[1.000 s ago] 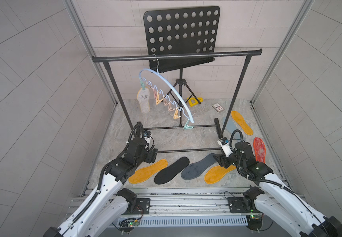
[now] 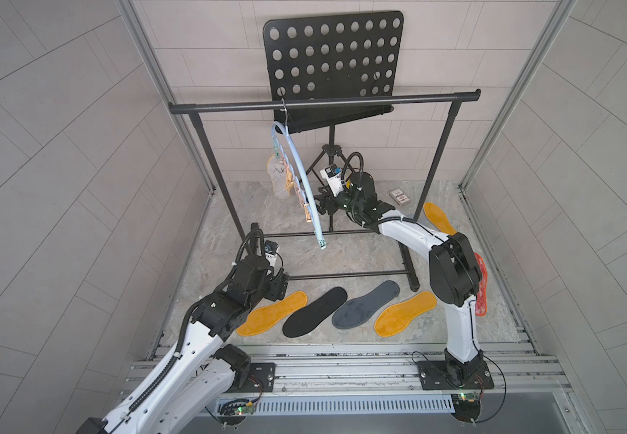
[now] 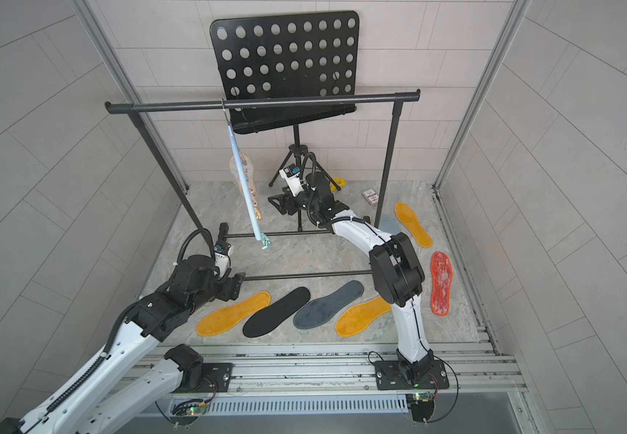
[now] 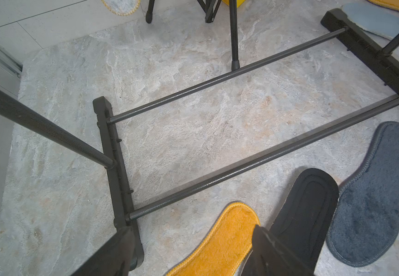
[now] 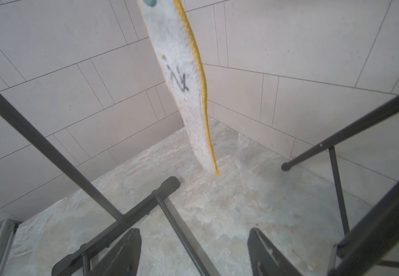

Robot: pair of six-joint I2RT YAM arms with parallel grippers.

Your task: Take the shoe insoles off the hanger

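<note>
A light blue hanger (image 2: 303,173) with several clips hangs from the rack's top bar, turned nearly edge-on. One whitish insole with a yellow edge (image 5: 183,80) hangs from a teal clip (image 5: 149,2) at its far end. My right gripper is open and empty, to the right of the hanger and below the insole in the right wrist view. My left gripper is open above the floor at the front left, over a yellow insole (image 4: 231,239), with nothing held. A black insole (image 2: 314,312), a grey insole (image 2: 365,304) and another yellow insole (image 2: 405,314) lie in front.
The rack's bar (image 2: 371,100) and posts frame the space. Behind it stands a black music stand (image 2: 335,61) on a tripod. At the right lie a yellow insole (image 3: 413,224) and a red insole (image 3: 440,282). The floor inside the rack's base is clear.
My right arm has moved from the front right up and back to beside the hanger. The hanger has swung round to a narrower angle. The left arm has stayed nearly still.
</note>
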